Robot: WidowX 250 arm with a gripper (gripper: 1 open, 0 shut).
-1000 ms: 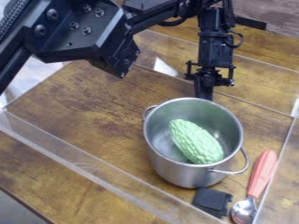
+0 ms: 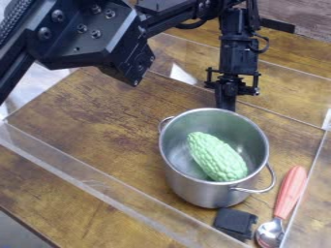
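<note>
My gripper [image 2: 226, 102] points straight down just behind a steel pot [image 2: 195, 189], its fingertips low and shut, with nothing visible between them. Inside the pot lies a pale green bumpy vegetable, like a bitter melon [image 2: 216, 155]. The pot has two wire handles and stands on the wooden table [image 2: 72, 136].
A pink-handled scoop [image 2: 289, 194] lies to the right of the pot, and a small black block [image 2: 234, 223] sits at its front right. Clear low walls edge the work area. The wood left of the pot is bare.
</note>
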